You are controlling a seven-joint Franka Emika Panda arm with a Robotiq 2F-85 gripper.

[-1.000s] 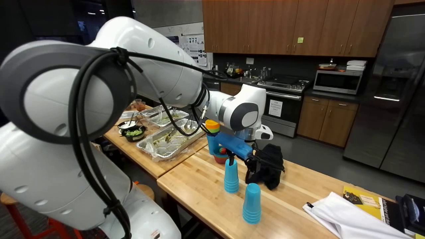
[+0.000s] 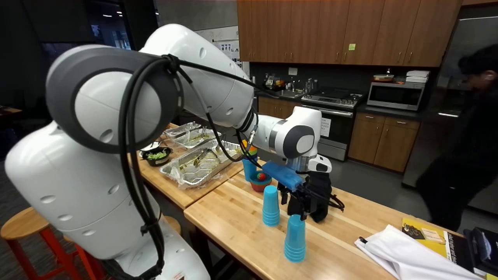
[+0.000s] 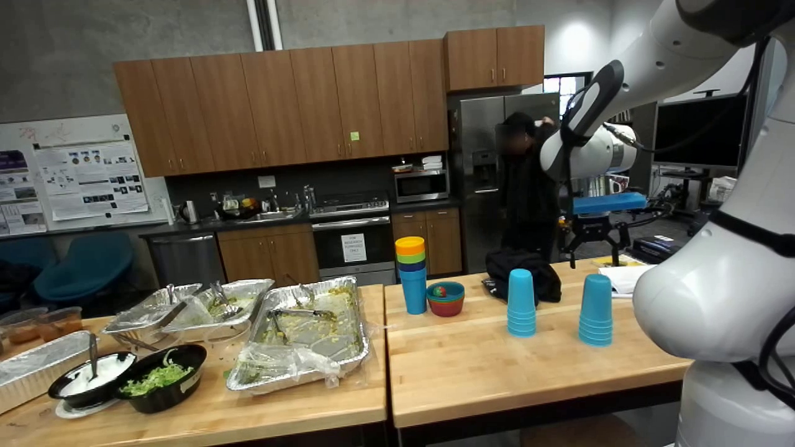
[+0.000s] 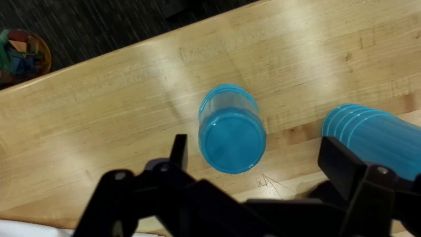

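Two stacks of upside-down blue cups stand on the wooden table. The nearer stack point(image 2: 295, 238) in exterior view 1 lies between and ahead of my spread fingers in the wrist view, its round top point(image 4: 232, 141) facing the camera. The other stack point(image 2: 270, 207) is to its left in exterior view 1; at the wrist view's right edge a stack point(image 4: 379, 136) lies partly behind one finger point(image 4: 342, 168). My gripper is open, with no cup gripped. In exterior view 2 the gripper point(image 3: 594, 253) hangs above the table, higher than the cup stacks.
A black cloth bag point(image 3: 525, 275) sits behind the stacks. Bowls point(image 3: 445, 298) and a tall cup stack point(image 3: 413, 287) stand farther left, then foil food trays point(image 3: 305, 335). White cloth point(image 2: 411, 254) covers the right end. A person point(image 2: 471, 140) stands by the fridge. The front table middle is clear.
The arm has swung right in exterior view 1, taking the gripper from above the left cup stack toward the nearer one. Both stacks stay put. A person has come into view at the right.
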